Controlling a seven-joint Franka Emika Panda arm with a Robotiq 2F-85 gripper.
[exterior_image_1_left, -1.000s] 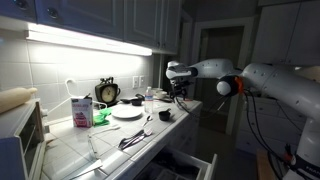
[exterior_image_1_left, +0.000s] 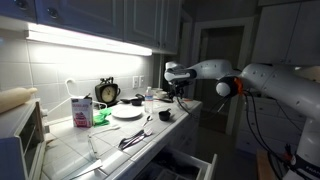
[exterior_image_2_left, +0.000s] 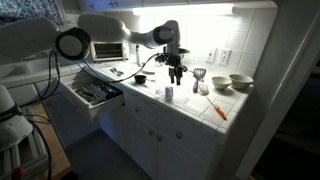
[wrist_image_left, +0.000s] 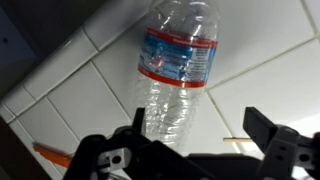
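Observation:
A clear plastic bottle with a blue, white and red label (wrist_image_left: 178, 58) fills the middle of the wrist view. My gripper is open, its dark fingers spread apart at the bottom of that view, and the bottle's lower part shows in the gap from this angle. In exterior view 2 the small bottle (exterior_image_2_left: 168, 92) appears on the counter, below and slightly left of the gripper (exterior_image_2_left: 177, 75). Over the far end of the counter in exterior view 1 hangs the gripper (exterior_image_1_left: 181, 94). Contact between fingers and bottle cannot be made out.
Bowls (exterior_image_2_left: 240, 81), utensils and an orange-handled tool (exterior_image_2_left: 219, 112) lie right of the gripper. A white plate (exterior_image_1_left: 127, 111), a dark pot (exterior_image_1_left: 165, 115) and a box (exterior_image_1_left: 82, 112) stand along the counter. An open drawer (exterior_image_2_left: 95, 97) juts out below.
The arm's links have shifted slightly in exterior view 1, while the gripper stays over the far counter. Objects on the counter look unmoved.

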